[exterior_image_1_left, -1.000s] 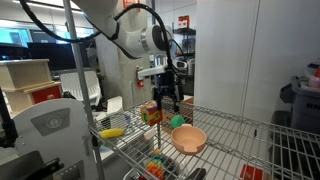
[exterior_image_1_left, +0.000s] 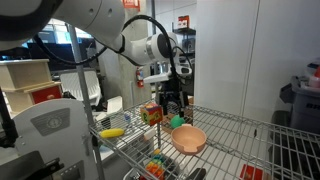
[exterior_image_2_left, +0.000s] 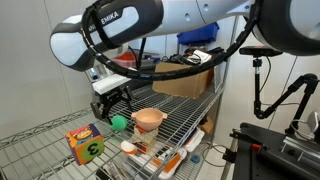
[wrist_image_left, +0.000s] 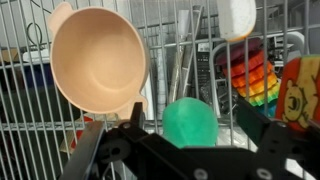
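Observation:
A green round object (wrist_image_left: 190, 123) shows between the separated fingers of my gripper in the wrist view. The gripper is open, and its black fingers (wrist_image_left: 262, 137) stand to either side of the green object's outline. From exterior view 2, the gripper (exterior_image_2_left: 112, 105) hangs just above the green object (exterior_image_2_left: 118, 122) on the wire rack. Whether any finger touches it, I cannot tell. A peach-coloured bowl with side handles (wrist_image_left: 100, 62) lies close by, to the upper left in the wrist view.
A colourful box (exterior_image_2_left: 85, 143) stands on the wire rack near the gripper. Rainbow-coloured pieces (wrist_image_left: 257, 78) and a white-ended utensil (wrist_image_left: 237, 18) lie close by. Toward the far left of the rack is a yellow item (exterior_image_1_left: 111, 133). Bare wire rack (exterior_image_1_left: 232, 124) extends right of the bowl.
Over the last second my arm has shifted right in exterior view 1. The bowl, box and green object appear to have stayed in place.

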